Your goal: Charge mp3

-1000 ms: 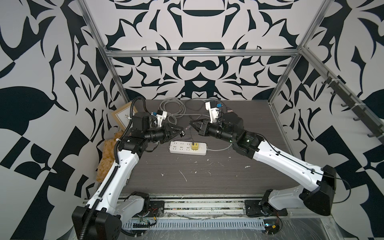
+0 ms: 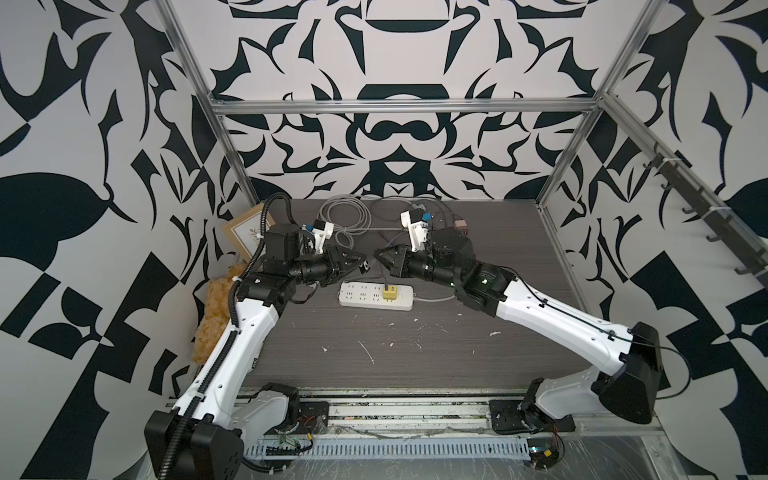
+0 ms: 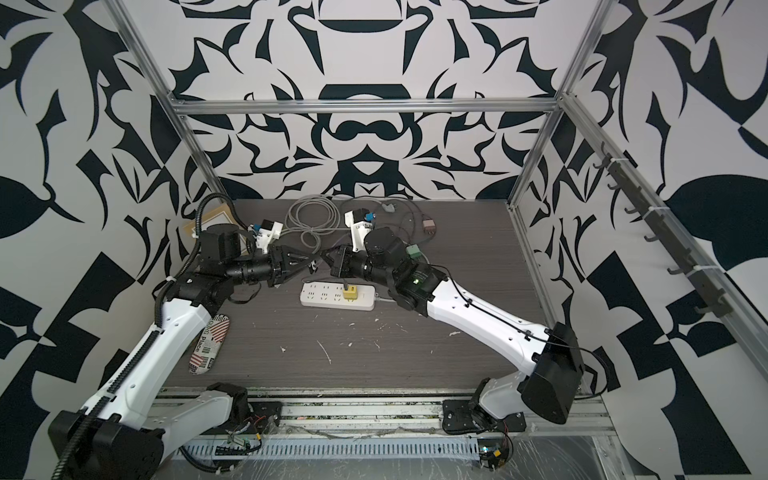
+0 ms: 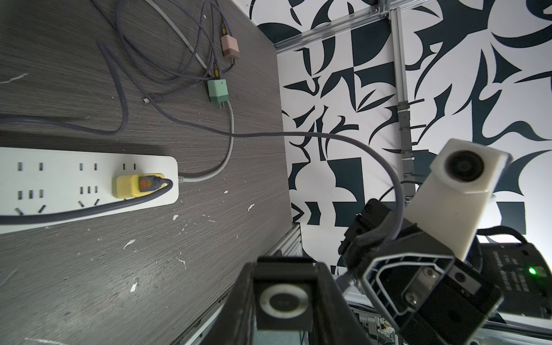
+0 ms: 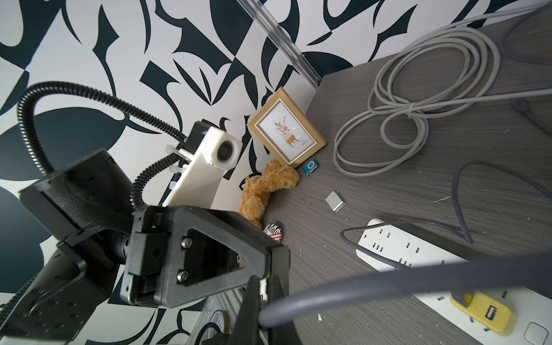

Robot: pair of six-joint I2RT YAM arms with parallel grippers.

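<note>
A small black mp3 player (image 4: pixel 284 322) with a pale ring sits between the fingers of my left gripper (image 2: pixel 365 263), which is shut on it above the table. Facing it closely, my right gripper (image 2: pixel 378 254) is shut on the end of a dark grey cable (image 4: pixel 322 136). That cable (image 5: pixel 414 281) crosses the right wrist view to the fingertips. The plug tip is largely hidden, so whether it touches the player or enters it I cannot tell. A yellow charger (image 4: pixel 138 185) with a dark USB plug in it stands in the white power strip (image 4: pixel 63 166).
A blue player (image 5: pixel 310 166), a silver player (image 5: pixel 334 200), a photo frame (image 5: pixel 286 127) and a plush toy (image 5: pixel 264 187) lie toward the left. Coiled cable (image 5: pixel 425 109) and a green plug (image 4: pixel 218 90) lie behind. The front tabletop holds scraps and, at the left, a striped, patterned case.
Over the last second my right gripper has moved left, closing some of its gap to the left gripper. The left arm looks still.
</note>
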